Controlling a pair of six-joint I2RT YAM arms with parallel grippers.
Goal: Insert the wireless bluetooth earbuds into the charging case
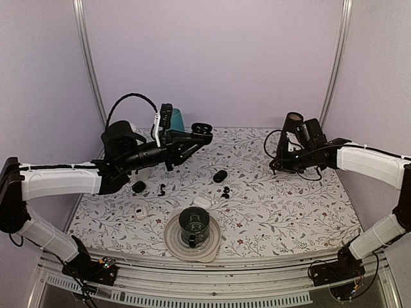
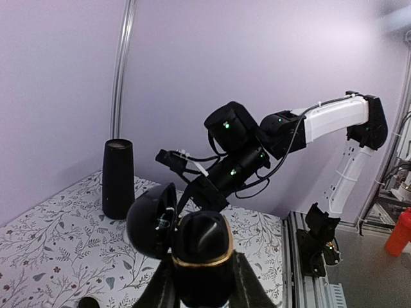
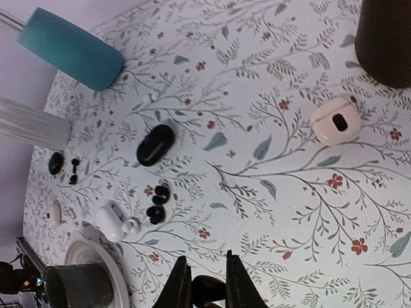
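Observation:
My left gripper is shut on a black charging case [image 2: 204, 240] with a gold line, held well above the table. Its lid [image 2: 151, 221] is tipped open; in the top view the raised case [image 1: 202, 133] shows dark hollows. At the right, above the table, my right gripper [image 1: 275, 166] points toward the middle. In the right wrist view a small glossy black piece, seemingly an earbud [image 3: 209, 292], sits between its shut fingers. Most of that piece is hidden. The two grippers are well apart.
On the patterned table lie a closed black case [image 1: 220, 175], black earbuds [image 1: 226, 192], a white case [image 1: 202, 202] and a pink case [image 3: 336, 122]. A dark cup [image 1: 194, 221] stands on a plate [image 1: 172, 242]. Tall black cylinder [image 2: 118, 179] behind; front right is clear.

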